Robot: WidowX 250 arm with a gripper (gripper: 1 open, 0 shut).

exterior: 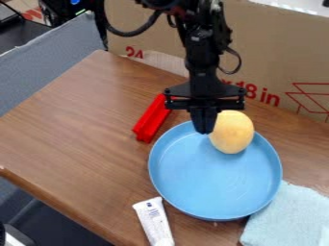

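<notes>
My black gripper (203, 121) hangs over the back rim of a blue plate (213, 183), its fingertips shut and close to a yellow oval object (232, 133) that rests at the back of the plate, just right of them. Nothing shows between the fingers. A red object (152, 118) lies on the wooden table to the left of the gripper, behind the plate.
A white tube (153, 221) lies at the front left of the plate, a pale cloth (288, 220) at the front right. A cardboard box (283, 67) stands along the back. The left part of the table (71, 130) is clear.
</notes>
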